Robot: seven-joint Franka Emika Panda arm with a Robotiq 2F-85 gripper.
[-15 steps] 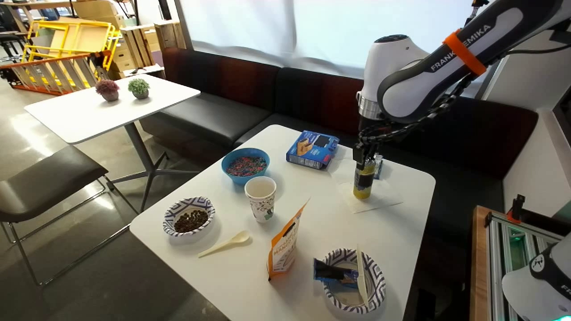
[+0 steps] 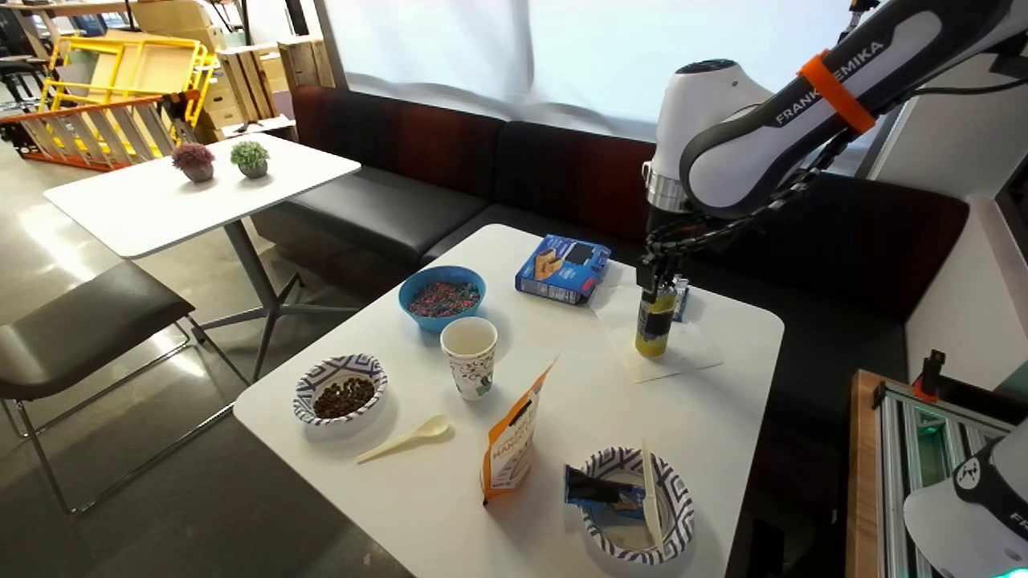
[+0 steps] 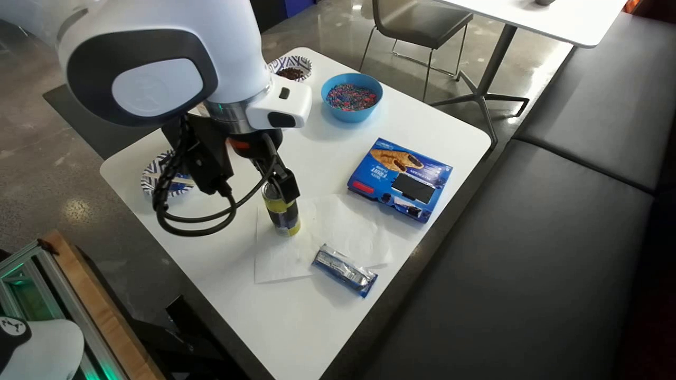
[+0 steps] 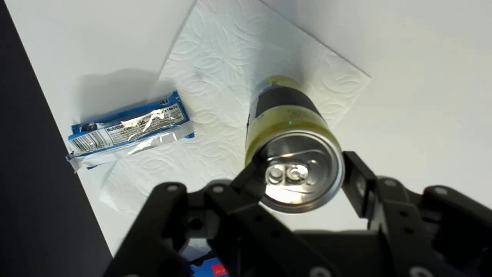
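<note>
A yellow-and-dark drink can (image 2: pixel 653 332) stands upright on a white paper towel (image 2: pixel 686 358) at the table's right side. My gripper (image 2: pixel 659 281) points down over the can's upper end. In the wrist view the can's silver lid (image 4: pixel 302 171) sits between the two fingertips, one on either side. The left fingertip overlaps the lid's rim and the right one lies close against it; whether both press on the can cannot be made out. The second exterior view shows the can (image 3: pixel 283 215) partly covered by a finger (image 3: pixel 288 187).
Beside the can lies a blue wrapped bar (image 3: pixel 345 269), partly on the towel. A blue box (image 2: pixel 564 268), blue bowl (image 2: pixel 443 318), paper cup (image 2: pixel 470 371), orange pouch (image 2: pixel 511 453) and patterned bowls (image 2: pixel 679 506) share the table. Its right front area holds a patterned bowl.
Almost nothing differs in exterior view 1. The arm and can stay in about the same place, and the towel's edge looks very slightly shifted.
</note>
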